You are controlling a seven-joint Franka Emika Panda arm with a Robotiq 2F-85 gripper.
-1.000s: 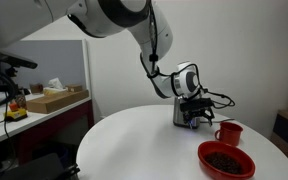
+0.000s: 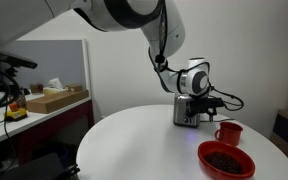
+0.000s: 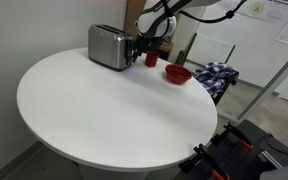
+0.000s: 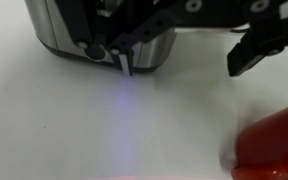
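Note:
My gripper (image 2: 202,118) is in front of the silver toaster (image 3: 108,47) at the back of the round white table. In the wrist view its two dark fingers (image 4: 248,50) stand wide apart, with bare tabletop showing between them. The left finger overlaps the lower edge of the toaster (image 4: 64,35); whether it touches is unclear. A curved red surface (image 4: 274,145), apparently the mug, fills the lower right corner there. The red mug (image 2: 229,133) stands upright to the right of the gripper. Closer to the front lies a red bowl (image 2: 206,168) with dark contents.
Most of the white table (image 3: 109,110) is bare on its near and left sides. A checked cloth (image 3: 216,77) lies beyond the bowl. A side shelf with boxes (image 2: 56,102) stands apart at the left.
My gripper has shifted slightly to the right in exterior view 1, uncovering a little more of the toaster. The mug and bowl have stayed put.

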